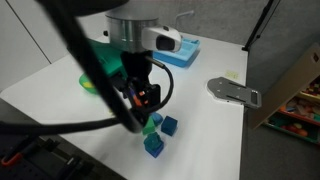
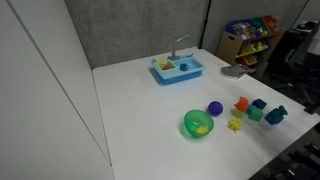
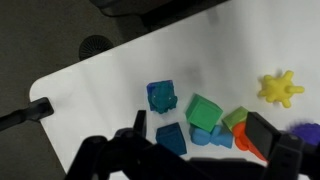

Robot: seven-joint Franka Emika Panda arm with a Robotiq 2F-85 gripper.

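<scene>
My gripper stands open above a cluster of small toys, its fingers wide apart with nothing held. Between and just beyond them in the wrist view are a green block point(image 3: 204, 112), a dark blue cube point(image 3: 171, 138), a light blue piece point(image 3: 212, 136), a smaller green piece point(image 3: 236, 119) and an orange-red piece point(image 3: 246, 139). Slightly apart lies a teal-blue toy point(image 3: 161, 96). To the right are a yellow star-like piece point(image 3: 281, 89) and a purple ball point(image 3: 306, 133). In exterior view 1 the arm hides part of the cluster.
A green bowl point(image 2: 198, 131) with something yellow inside stands beside the toys. Farther back is a light blue sink-like tub point(image 2: 178, 75). A flat grey metal piece point(image 1: 234, 92) lies near the table edge, and shelves point(image 1: 295, 105) stand beyond. The left tabletop is clear.
</scene>
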